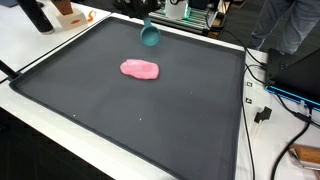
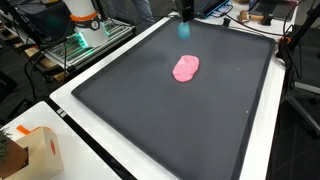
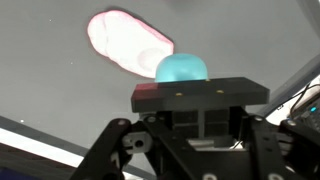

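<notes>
A teal, rounded object [image 1: 150,36] hangs at the far side of the dark tabletop, held from above by my gripper [image 2: 185,17]. In the wrist view the teal object [image 3: 181,67] pokes out beyond the fingers [image 3: 160,98], which are shut on it; its lower part is hidden behind them. A flat pink cloth-like piece [image 1: 139,69] lies on the surface, a short way off from the teal object. The wrist view shows the pink piece [image 3: 130,42] at the upper left of the fingers.
The dark tabletop [image 1: 130,110] is clear across its middle and near side, with a white border round it. An orange-and-white box [image 2: 40,153] stands outside the near left corner. Cables and equipment lie beyond the edges.
</notes>
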